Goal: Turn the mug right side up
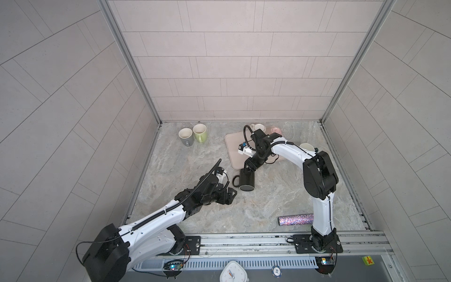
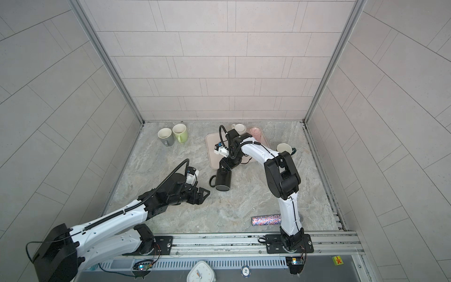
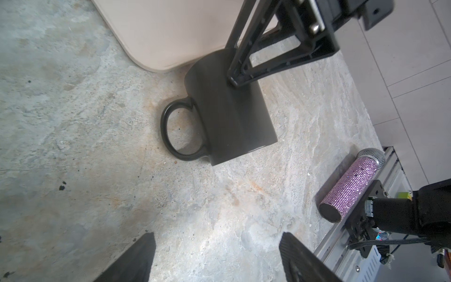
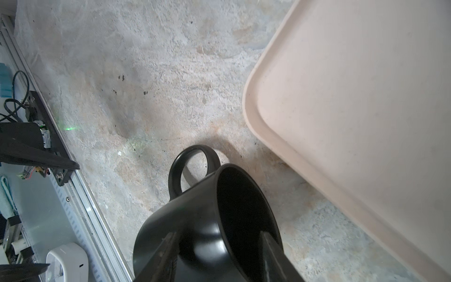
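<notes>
The black mug [image 1: 246, 181] lies on its side on the stone-look table, its base toward the front and its handle [image 3: 174, 136] to the left. In the right wrist view its dark mouth [image 4: 244, 206] faces the tray side. My right gripper is at the mouth end with its fingers apart; one overlaps the outer wall and the other overlaps the opening. Whether they touch the mug cannot be told. My left gripper stands open to the left of the mug, with only bare table between its fingers.
A pale pink tray [image 1: 235, 148] lies just behind the mug, under my right arm. Grey [image 1: 186, 136] and green [image 1: 200, 133] mugs stand at the back left. A glittery microphone [image 1: 295, 220] lies at the front right. Open table surrounds the left and front.
</notes>
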